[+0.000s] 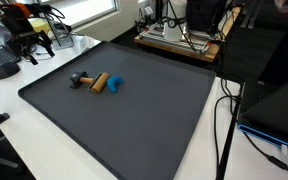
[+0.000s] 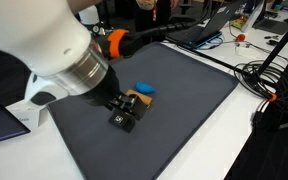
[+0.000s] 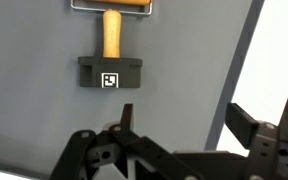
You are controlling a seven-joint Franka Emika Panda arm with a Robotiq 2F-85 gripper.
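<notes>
A roller with an orange handle (image 3: 112, 35) lies on the dark mat, its handle running into a black block (image 3: 110, 72) with a white square marker. Part of the roller head (image 3: 134, 2) is cut off at the top of the wrist view; in exterior view 1 the orange roller head (image 1: 98, 83) shows beside the black block (image 1: 79, 79). My gripper is open, nothing between its fingers, with the block outside the fingers toward the upper left. Exterior view 1 has my gripper (image 1: 39, 50) left of the tool, raised over the mat's edge.
Just right of the roller head sits a blue curved object (image 1: 115, 84). Much of the mat (image 1: 144, 125) is bare toward the front and right. Black cables (image 1: 222, 105) run along its right side. A wooden-topped stand (image 1: 179, 38) stands beyond the far edge.
</notes>
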